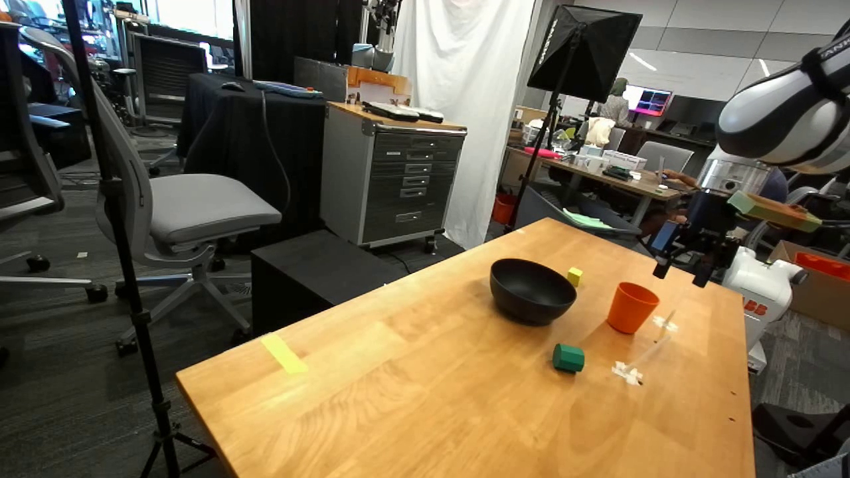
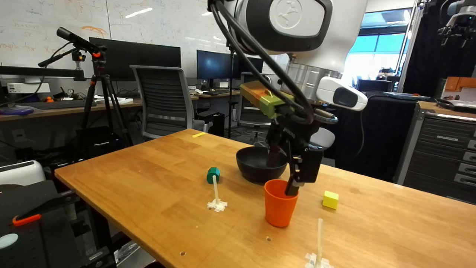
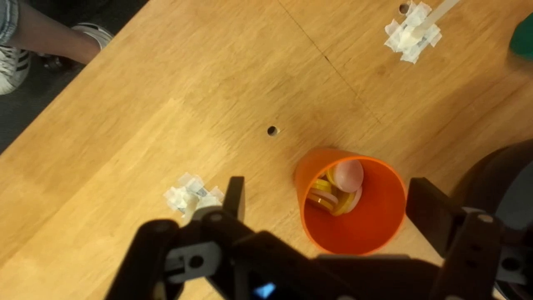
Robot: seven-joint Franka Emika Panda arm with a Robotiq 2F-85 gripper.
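An orange cup [image 1: 633, 308] stands upright on the wooden table; looking down into it in the wrist view, I see several yellow and pale pink discs [image 3: 339, 187] at its bottom. Above the table and apart from the cup, my gripper is open, its fingers spread wide with nothing held. In exterior view 2 one finger overlaps the rim of the orange cup [image 2: 280, 207], though exterior view 1 has the gripper [image 1: 682, 273] higher up and toward the robot base. A black bowl [image 1: 531, 292], a yellow cube [image 2: 330, 199] and a green block [image 1: 568, 358] rest nearby.
Two thin pale sticks rise from taped spots, one near the green block [image 2: 216, 190] and another by the table's near side [image 2: 319, 241]. The far table end, marked by yellow tape [image 1: 283, 352], is clear.
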